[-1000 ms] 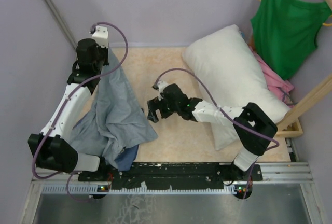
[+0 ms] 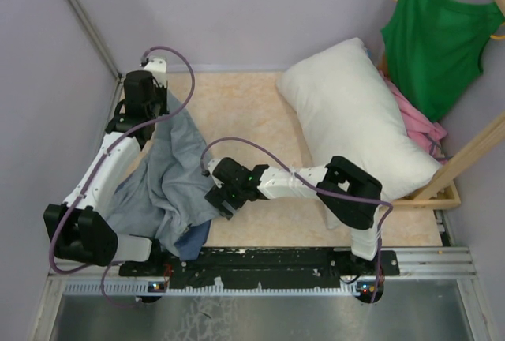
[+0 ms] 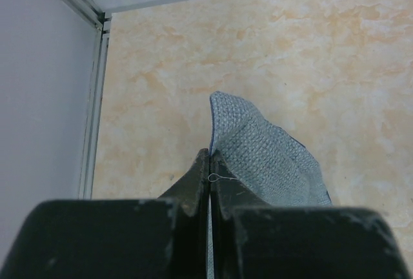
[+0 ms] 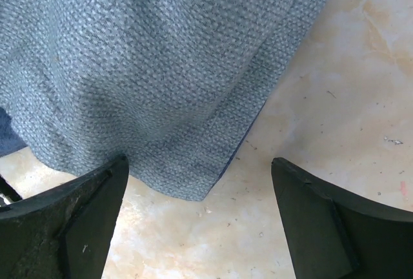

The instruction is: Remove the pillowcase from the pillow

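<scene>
The grey-blue pillowcase (image 2: 170,175) lies off the pillow, rumpled over the left part of the table. At the far left my left gripper is shut on an edge of this pillowcase (image 3: 258,146), whose tip pokes up past the fingertips. My right gripper is open above the pillowcase's front right corner. That corner (image 4: 187,175) lies between its spread fingers, with bare table showing on both sides. The bare white pillow (image 2: 355,108) leans on the right side of the table, apart from the pillowcase.
Behind the pillow stands a wooden rack (image 2: 465,155) with a green top (image 2: 442,41) on a hanger and pink cloth (image 2: 418,120) below. Bare table (image 2: 245,108) stretches between pillowcase and pillow. A wall borders the left side.
My right gripper has moved left and toward the front, from bare table to over the pillowcase's corner. My left gripper has shifted slightly toward the front, the cloth with it. The pillow is still.
</scene>
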